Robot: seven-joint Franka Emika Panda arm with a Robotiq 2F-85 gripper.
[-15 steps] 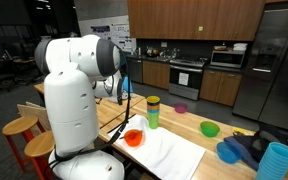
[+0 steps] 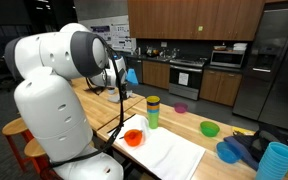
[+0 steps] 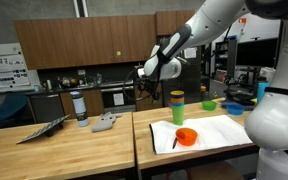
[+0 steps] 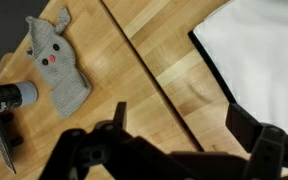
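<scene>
My gripper stands open above the wooden table, nothing between its fingers. In exterior view 2 the gripper [image 3: 141, 88] hangs over the table near the far edge, left of the tall green cup [image 3: 178, 108]. Toward the upper left of the wrist view lies a grey knitted toy [image 4: 58, 66] with a face, apart from the fingers. A white cloth or sheet [image 4: 264, 60] with a dark edge fills the upper right. On that sheet, in exterior view 1, sit an orange-red bowl [image 2: 133, 139] and the green cup [image 2: 152, 117].
A dark-and-white cylinder [image 4: 10, 97] stands beside the toy, near a black flat object [image 3: 57, 113]. Pink [image 2: 180, 108], green [image 2: 210, 128] and blue bowls [image 2: 229, 151] and a light blue cup [image 2: 275, 160] are on the right side. The near part of the left table [image 3: 64, 142] is bare.
The arm has swung, its elbow appearing larger and lower in exterior view 1. The objects on the table have not moved.
</scene>
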